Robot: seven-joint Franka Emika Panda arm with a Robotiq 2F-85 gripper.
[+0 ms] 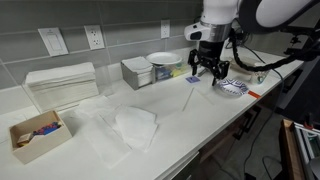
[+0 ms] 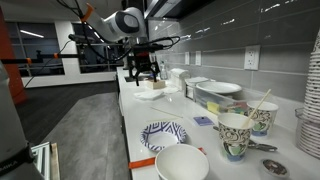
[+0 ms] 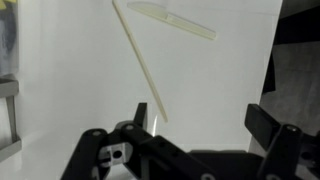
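My gripper is open above the white counter, its two fingers wide apart and nothing between them. Below it in the wrist view lies a long thin pale stick [image 3: 143, 65]. Close to the stick's upper end is a pale, flat, knife-like utensil [image 3: 175, 18]. From exterior view 1 the stick [image 1: 188, 98] shows as a faint line on the counter, with the gripper [image 1: 208, 71] higher up and to its right.
A crumpled white cloth [image 1: 135, 125] and a small box [image 1: 38, 138] occupy the left counter. Near the arm sits a blue-patterned bowl [image 2: 165, 134]; a white bowl [image 2: 183, 163] and patterned cups [image 2: 235, 136] stand nearby. The counter's front edge is close.
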